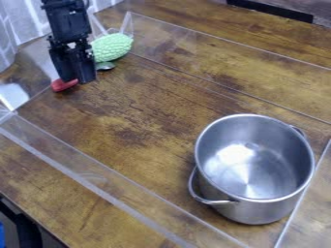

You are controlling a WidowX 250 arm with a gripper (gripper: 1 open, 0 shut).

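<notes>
My black gripper (73, 64) hangs low at the upper left, over a small red object (62, 84) that is partly hidden by it. Whether the fingers are open or shut is hard to make out. Just right of the gripper lies a pale green bumpy object (111, 46), with something small and silvery under its lower edge. A steel pot (253, 174) with side handles stands at the lower right.
Clear plastic strips or walls run along the edges of the wooden surface (155, 116). The middle of the surface is bare. A light, crumpled backdrop lies behind the gripper at the left.
</notes>
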